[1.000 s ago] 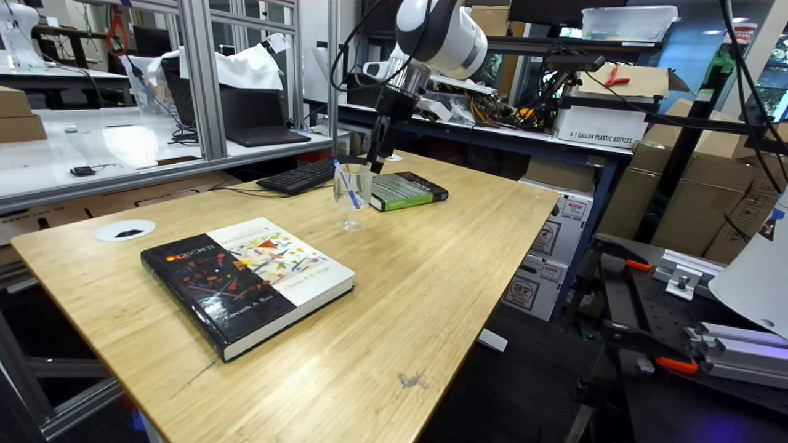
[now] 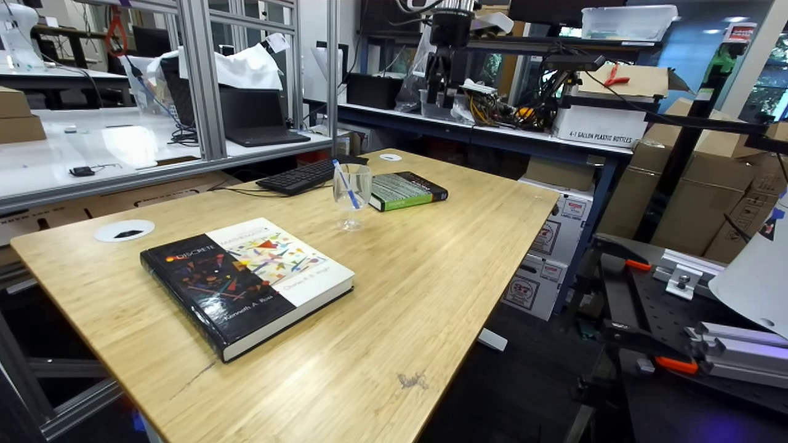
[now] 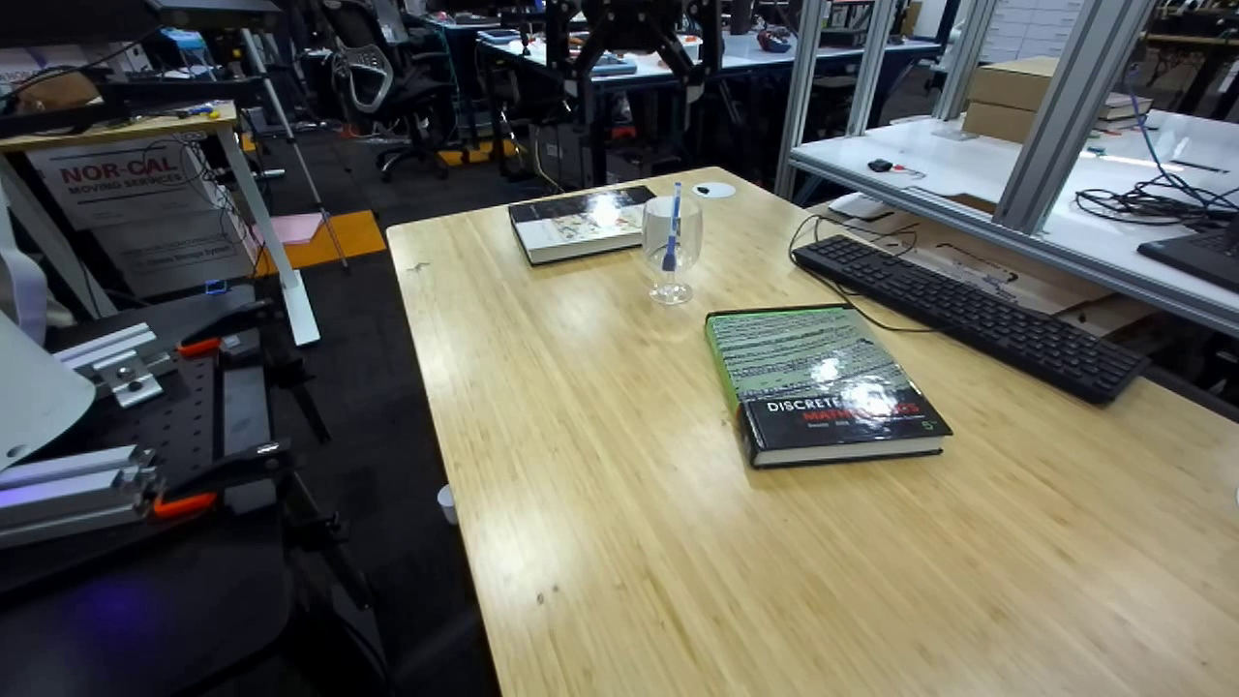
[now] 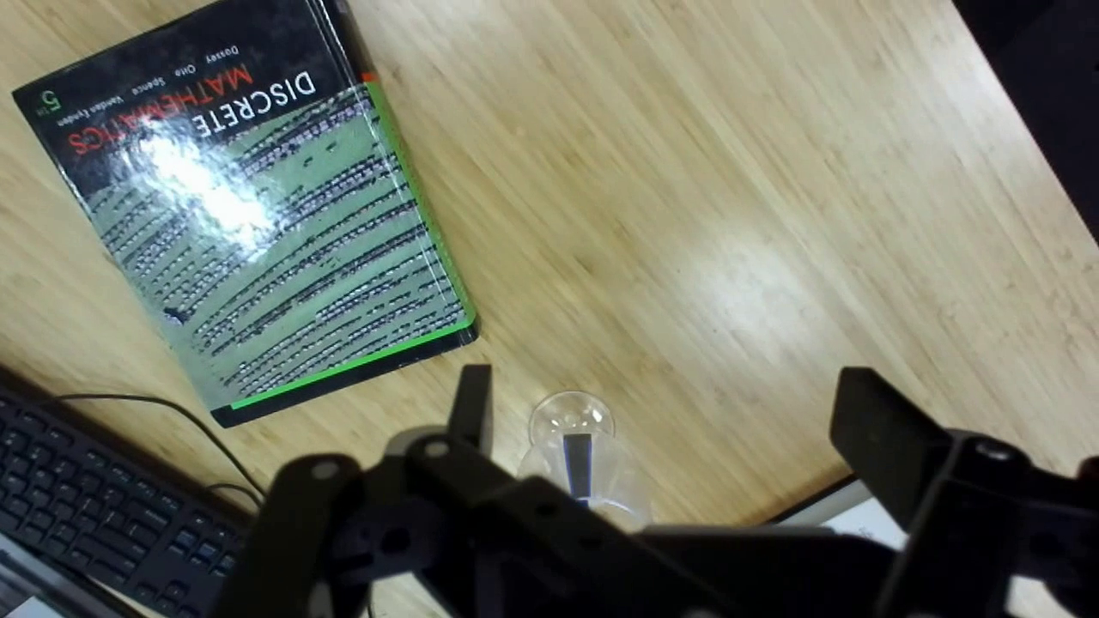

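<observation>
High above the wooden table (image 2: 450, 243), my gripper is open with its fingers wide apart and nothing held between them. Below it in the wrist view is a clear stemmed glass (image 4: 573, 414), partly covered by the gripper's body. A blue pen (image 3: 671, 238) leans inside the upright glass (image 3: 687, 238). In exterior view 1 the gripper (image 2: 437, 103) hangs over the far part of the table, well clear of the glass (image 2: 351, 188). Exterior view 2 shows the gripper (image 3: 633, 83) at the top edge.
A green-and-black book (image 3: 825, 372) lies near the glass. Another book, black and white (image 2: 247, 284), lies on the other side of it. A black keyboard (image 3: 970, 314) with a loose cable sits along the table's long side next to a metal frame. The table's opposite long side is bare.
My arm has risen from low behind the glass and swung right in exterior view 1, now high above the table. Glass, pen and books look unmoved.
</observation>
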